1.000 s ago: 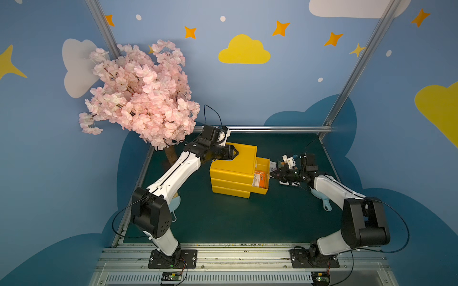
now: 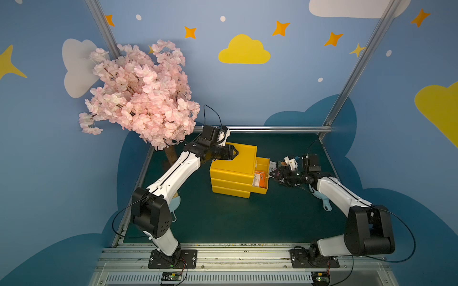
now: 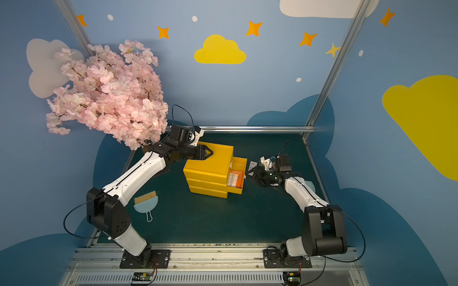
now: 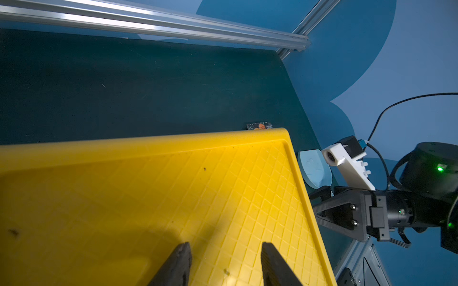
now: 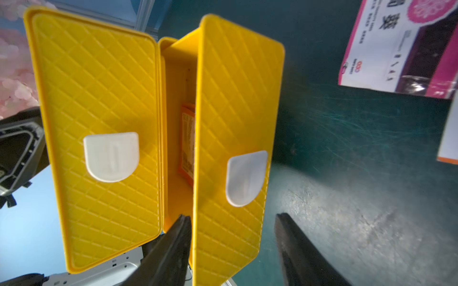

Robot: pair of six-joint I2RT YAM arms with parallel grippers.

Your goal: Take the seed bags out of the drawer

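The yellow chest (image 2: 233, 164) has its middle drawer (image 5: 238, 119) pulled out to the right. An orange seed bag (image 3: 235, 178) lies inside that drawer, mostly hidden behind the drawer front in the right wrist view. My right gripper is open just off the drawer front, below the white handle (image 5: 246, 177), with nothing between its fingers. My left gripper stands open over the chest's yellow top and is empty. On the table right of the drawer lies a pink and white seed bag (image 5: 386, 47).
More packets lie under and behind my right arm. A blue dustpan (image 4: 314, 168) is beyond the chest to the right; a blue brush (image 3: 146, 202) lies at left. A pink blossom tree (image 2: 143, 95) stands back left. The front of the table is clear.
My right gripper has shifted. The left arm and the drawer stay put.
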